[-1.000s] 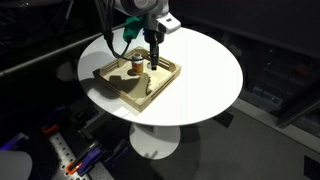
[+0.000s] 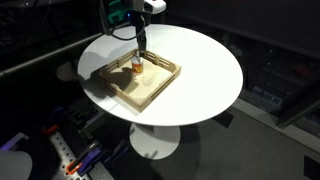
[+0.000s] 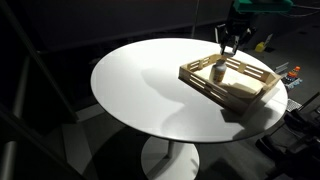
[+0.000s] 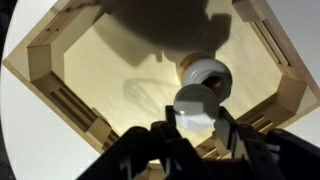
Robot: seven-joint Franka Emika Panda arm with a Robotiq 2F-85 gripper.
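Note:
An amber bottle with a white label (image 2: pixel 137 66) stands upright inside the wooden tray (image 2: pixel 149 101). My gripper (image 2: pixel 141 51) is just above and slightly to the right of it in exterior view 1. In the wrist view a round white cap-like piece (image 4: pixel 195 107) sits between the fingertips of my gripper, which is shut on it. Right behind it in that view is the bottle (image 4: pixel 203 72), its white upper part and some reddish-brown showing. The piece partly covers the bottle, so I cannot tell whether they touch. In exterior view 2 the bottle (image 3: pixel 219 70) is below my gripper (image 3: pixel 229 49).
The tray's slatted walls (image 3: pixel 205 85) surround the bottle, and its floor is otherwise mostly bare. The tray rests near one edge of a round white table (image 2: pixel 205 85), with wide free room on the remaining tabletop.
In exterior view 1 my gripper has risen and shifted left, from low over the tray right of the bottle to just above it. The bottle stays in about the same place.

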